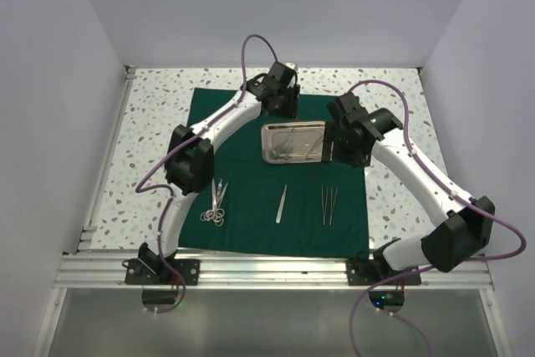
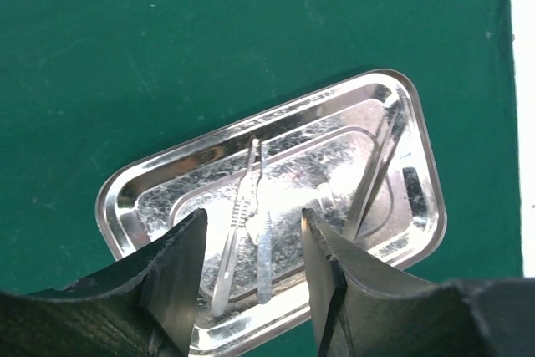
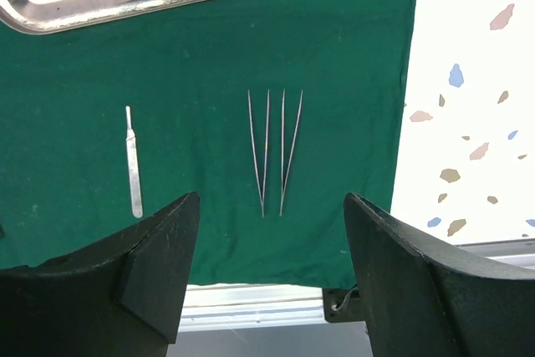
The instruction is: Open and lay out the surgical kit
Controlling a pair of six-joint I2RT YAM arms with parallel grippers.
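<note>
The silver tray (image 1: 269,157) (image 2: 122,177) rests on the green cloth near its back. Two slim metal instruments, a left one (image 2: 227,267) and a right one (image 2: 264,248), lie side by side in it, while a third thin instrument (image 2: 373,175) sits toward one end. My left gripper is open above the tray, the pair visible between its fingers and apart from them. On the cloth are a scalpel handle (image 1: 282,205) (image 3: 134,173), two tweezers (image 1: 329,205) (image 3: 258,156) and ring-handled instruments (image 1: 216,205). Over the cloth, my right gripper is open and empty.
The green cloth (image 1: 251,236) covers the middle of the speckled table (image 1: 140,135), with bare cloth between the laid-out groups. The right arm reaches over the tray's right end in the top view. A metal rail (image 1: 251,265) runs along the front edge.
</note>
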